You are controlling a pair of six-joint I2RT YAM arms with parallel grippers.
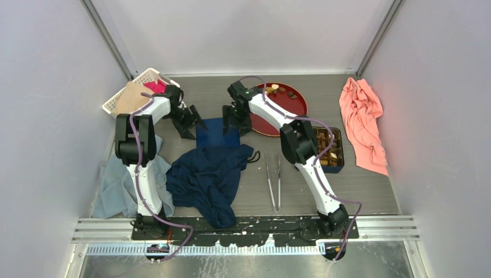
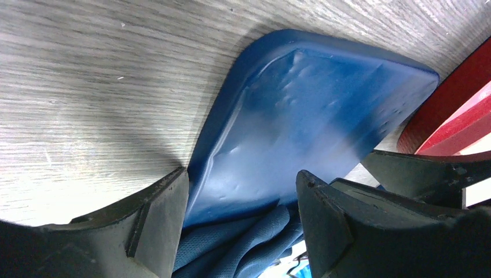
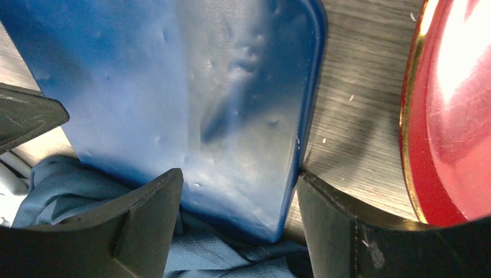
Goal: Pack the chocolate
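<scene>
A dark blue lid-like square (image 1: 217, 131) lies flat in the middle, its lower edge against a dark navy cloth (image 1: 202, 182). My open left gripper (image 1: 193, 128) is at its left edge, fingertips low beside the rim in the left wrist view. My open right gripper (image 1: 235, 124) is at its right edge, one finger touching that rim in the right wrist view. A tray of chocolates (image 1: 329, 162) sits right, partly hidden by the right arm. Chocolate pieces (image 1: 275, 88) also lie on a red round plate (image 1: 289, 104).
Metal tongs (image 1: 278, 188) lie front centre. A white basket (image 1: 111, 103) with paper and red material is back left, a light blue cloth (image 1: 110, 185) front left, a salmon cloth (image 1: 362, 121) far right. The back centre table has the red plate on it.
</scene>
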